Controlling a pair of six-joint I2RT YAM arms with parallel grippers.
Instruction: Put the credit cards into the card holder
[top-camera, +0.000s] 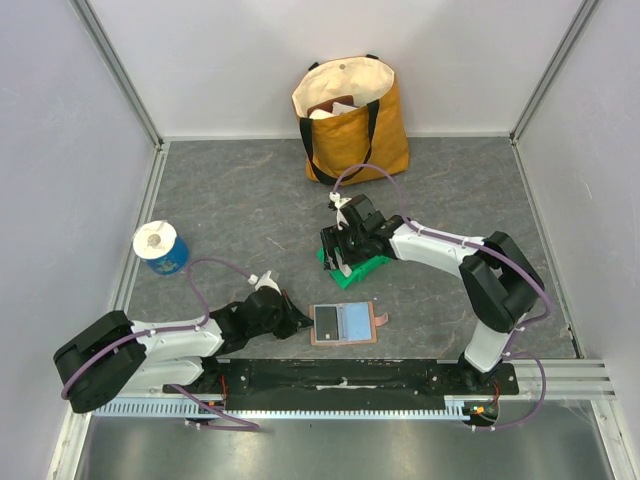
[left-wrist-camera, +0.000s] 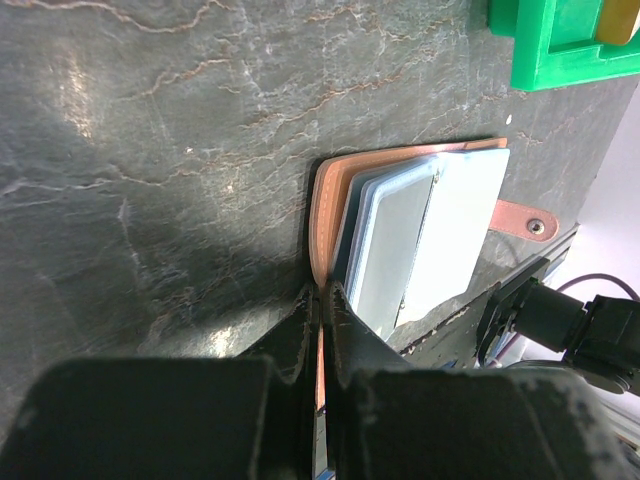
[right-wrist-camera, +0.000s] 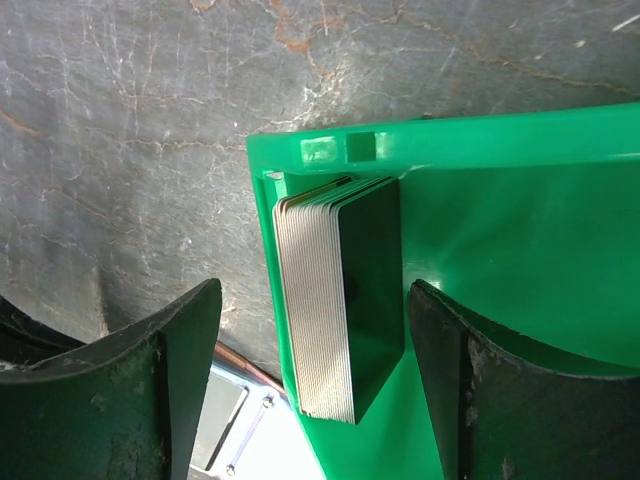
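A brown leather card holder with pale sleeves lies open near the front edge; my left gripper is shut at its left edge, in the left wrist view. My right gripper stands open over the green tray, its fingers either side of a stack of cards that leans along the tray's inner wall.
A mustard tote bag stands at the back. A blue and white roll sits at the left. The grey surface between them is mostly clear.
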